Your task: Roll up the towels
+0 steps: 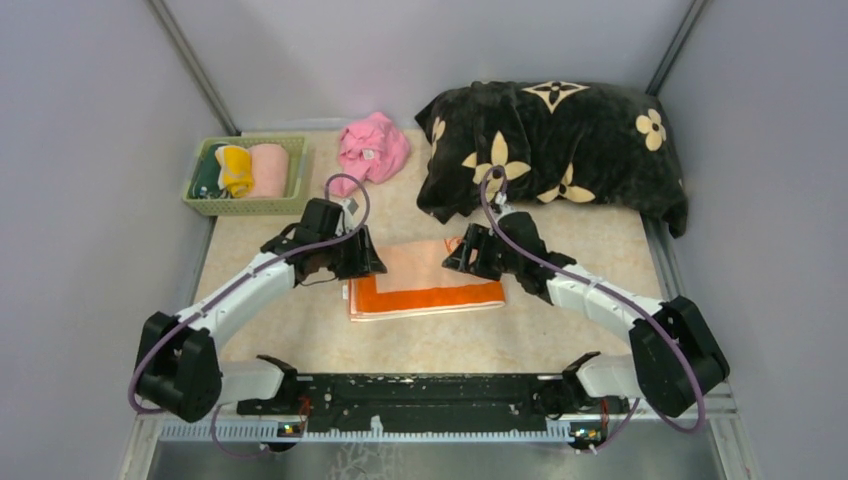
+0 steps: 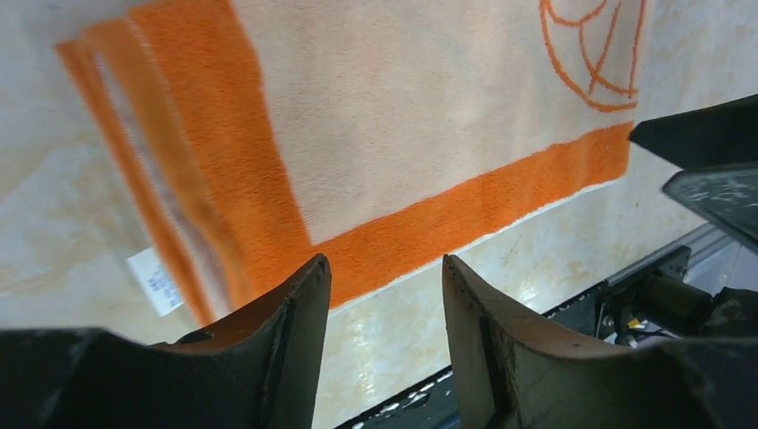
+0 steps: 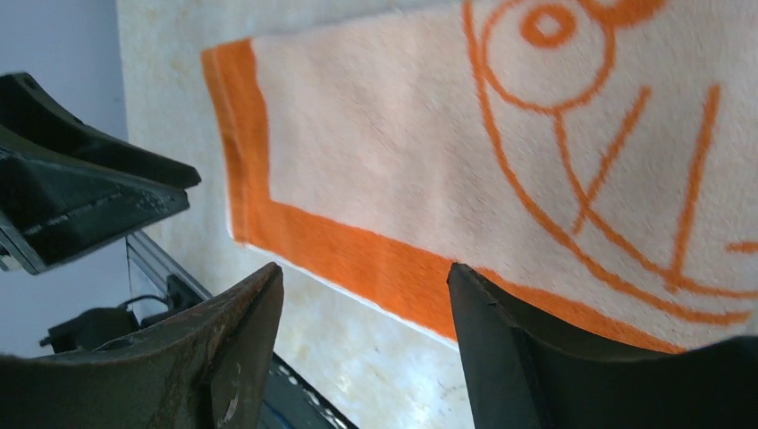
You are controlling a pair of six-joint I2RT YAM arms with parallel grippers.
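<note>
A peach towel with orange borders (image 1: 425,298) lies folded flat on the table, its layered left edge and white tag (image 2: 155,281) showing in the left wrist view. Above its left end hovers my left gripper, its fingers apart and empty. My right gripper is open over the towel's right part, also with nothing between its fingers. A crumpled pink towel (image 1: 372,150) lies at the back. Rolled peach (image 1: 269,170), yellow (image 1: 235,168) and dark green (image 1: 208,175) towels sit in the green basket (image 1: 262,207) at the back left.
A large dark cushion-like bundle with pale flowers (image 1: 555,150) fills the back right. Bare table (image 1: 425,345) shows in front of the towel and to its right. Walls close in the sides and back.
</note>
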